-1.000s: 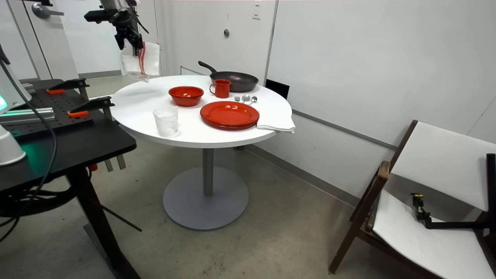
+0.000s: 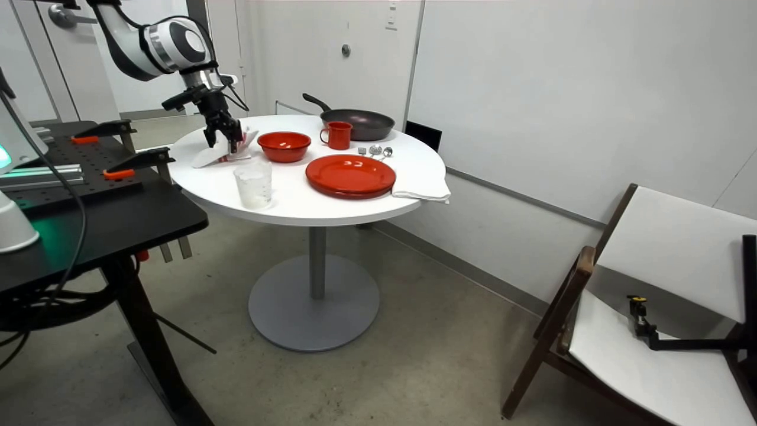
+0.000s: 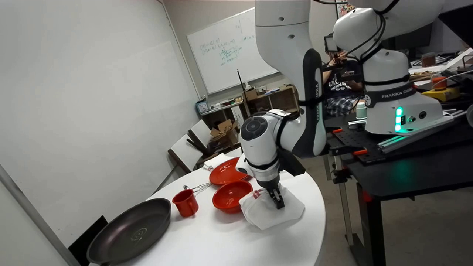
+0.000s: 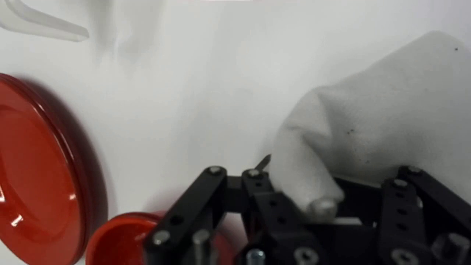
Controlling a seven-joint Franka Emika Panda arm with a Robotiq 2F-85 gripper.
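A white cloth (image 3: 266,210) with red stripes lies crumpled on the round white table (image 3: 201,237), beside the red bowl (image 3: 231,195). My gripper (image 3: 279,205) points down onto it, shut, with a fold of the cloth pinched in it. In the wrist view, cloth (image 4: 379,110) rises in a bunch between the dark finger linkages and spreads off to the right. The fabric hides the fingertips there. From exterior view 1, part of the cloth (image 2: 206,155) rests flat near the table's left edge.
Close by stand a clear cup (image 2: 254,186) and stacked red plates (image 2: 350,175). Farther back are a red mug (image 2: 336,135), a dark pan (image 2: 362,125) and several utensils (image 2: 374,150). Another white cloth (image 2: 423,186) overhangs the right edge. Bare table lies around the cup.
My gripper has come down from above the table's far left, bringing the hanging striped cloth with it. The cloth now rests on the tabletop, left of the bowl in exterior view 1.
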